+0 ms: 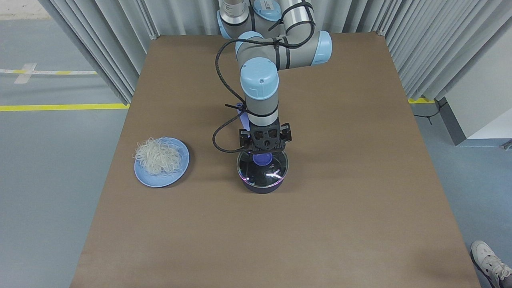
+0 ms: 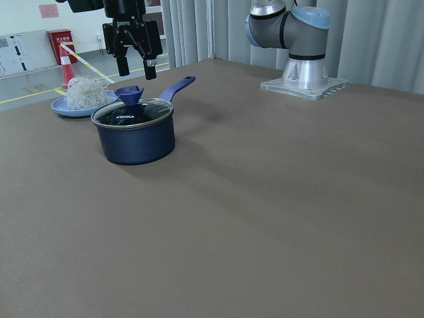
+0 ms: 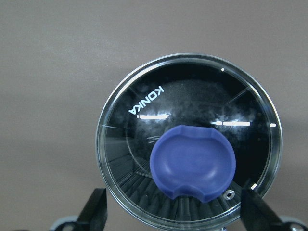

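A dark blue saucepan with a glass KONKA lid stands near the middle of the table; its blue handle points toward the arm's side. On the lid is a round blue knob, centred low in the wrist view. My gripper hangs open above the pot, its two fingers apart with nothing between them. In the front view the gripper body covers the pot's back part and much of the handle.
A light blue plate heaped with white noodles lies to the left in the front view. The table is otherwise bare. A person's shoe shows on the floor at the bottom right.
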